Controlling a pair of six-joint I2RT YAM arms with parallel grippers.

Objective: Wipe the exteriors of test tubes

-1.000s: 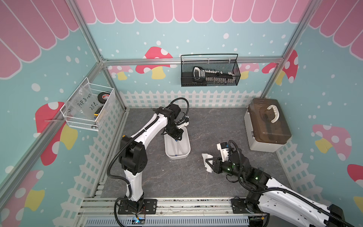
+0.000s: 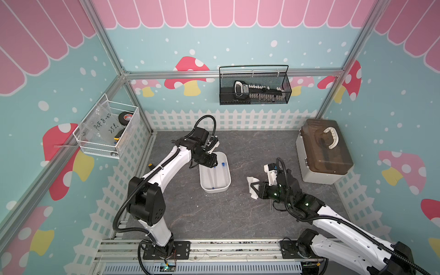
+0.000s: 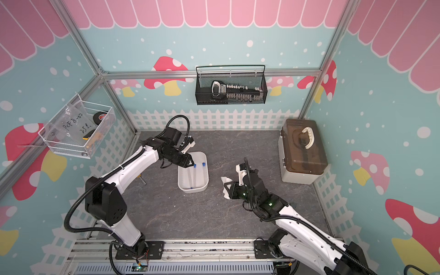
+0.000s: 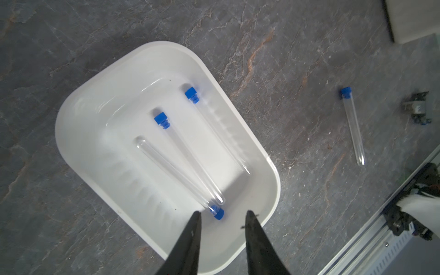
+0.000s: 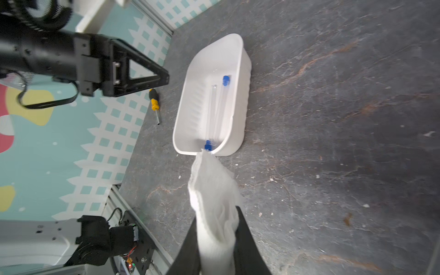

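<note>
Three clear test tubes with blue caps lie in the white tray (image 4: 110, 201). One tube (image 4: 223, 135) is near its long side. The middle tube (image 4: 190, 155) points the same way. The third tube (image 4: 171, 170) lies the opposite way round, its cap beside the middle tube's end. A fourth tube (image 4: 354, 128) lies on the table outside. My left gripper is open above the tray, nothing between its fingers. My right gripper is shut on a crumpled white tissue (image 5: 213, 192), which hangs in front of the tray in the right wrist view.
A brown-lidded box (image 2: 324, 151) stands at the back right. A yellow and black screwdriver (image 5: 155, 105) lies left of the tray. Wall baskets (image 2: 255, 87) hang above the table. Bare table (image 2: 220, 220) extends in front of the tray.
My left gripper rose and shifted left over the tray. My right gripper moved slightly rightward and back with the tissue.
</note>
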